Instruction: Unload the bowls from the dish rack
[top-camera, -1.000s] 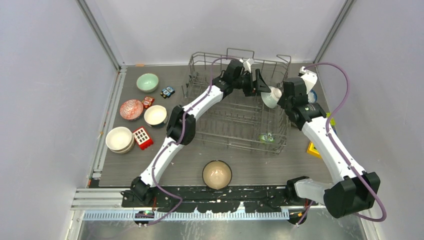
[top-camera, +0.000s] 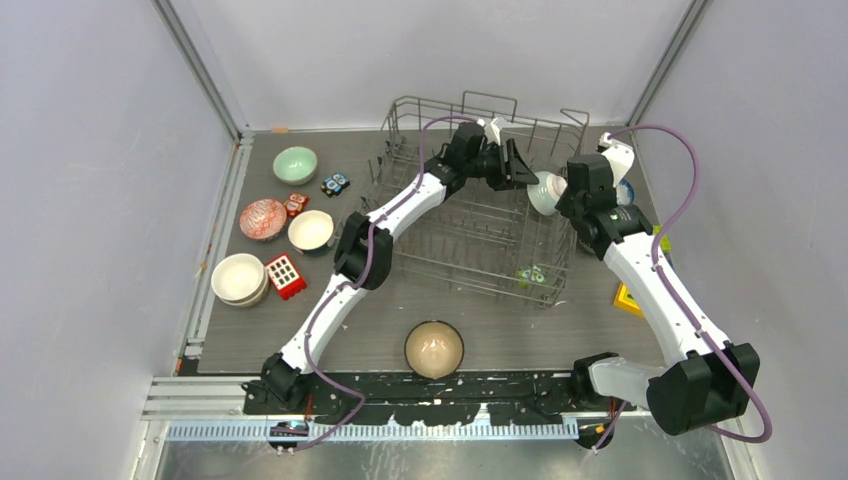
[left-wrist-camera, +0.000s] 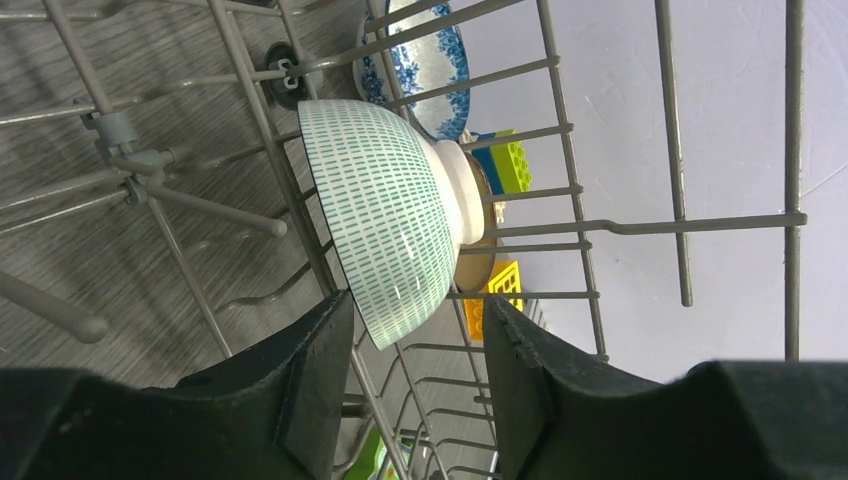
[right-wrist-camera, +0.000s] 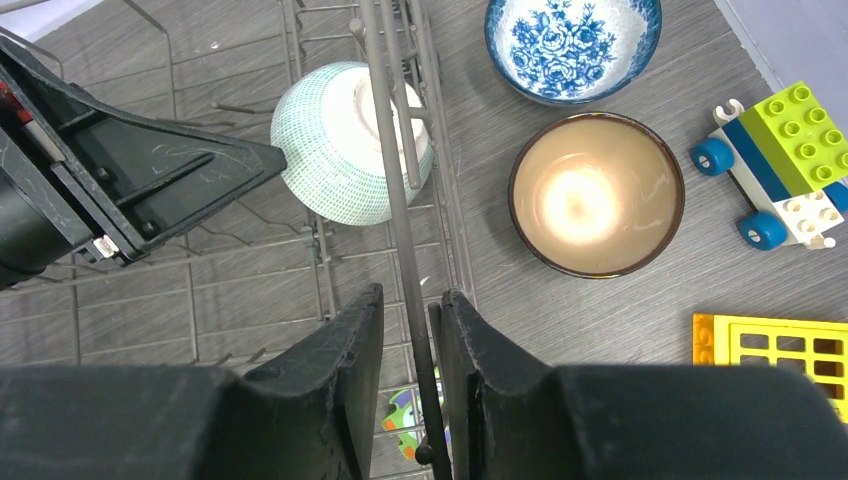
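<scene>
A white bowl with a green check pattern leans on its side in the wire dish rack, its foot toward the rack's right wall. My left gripper is partly open at the bowl's lower rim. One of its fingers overlaps that rim, but whether they touch is unclear. My right gripper is shut on a top bar of the rack's right side, which runs between its fingers. In the top view, the right gripper's body hides part of that rack side.
Left of the rack stand a green bowl, a red-patterned bowl, cream bowls and toy blocks. A brown bowl sits in front. To the right are a blue-flowered bowl, another brown bowl and blocks.
The rack has shifted slightly, its back edge moving to the right and its front right corner a little to the left. My left gripper's opening looks narrower. The right arm looks still.
</scene>
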